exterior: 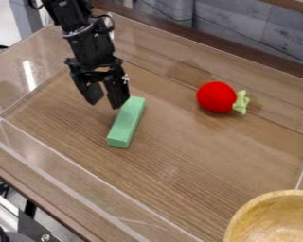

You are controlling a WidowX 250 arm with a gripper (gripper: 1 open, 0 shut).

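A black robot gripper (99, 93) hangs low over the wooden table at left of centre, its fingers open. Just to its lower right lies a green elongated block (126, 122), long side running toward the viewer, apart from the fingers as far as the view shows.
A red round object (215, 95) with a pale green piece (240, 101) at its right end lies at the right. A tan bowl (260, 223) is cut off at the bottom right. A grey wall (261, 28) runs along the back. The table's front middle is clear.
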